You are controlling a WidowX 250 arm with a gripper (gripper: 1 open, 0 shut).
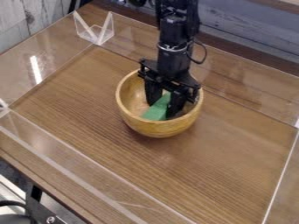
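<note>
A yellow bowl (156,124) sits on the wooden table (82,122) at the middle of the camera view. A green object (158,110) lies inside it. My black gripper (166,100) reaches down from above into the bowl, over the green object. Its fingertips are dark and partly hidden, so whether they close on the green object is hard to see.
The table is clear to the left, right and front of the bowl. A clear plastic piece stands at the back left edge, and a wall runs behind the table.
</note>
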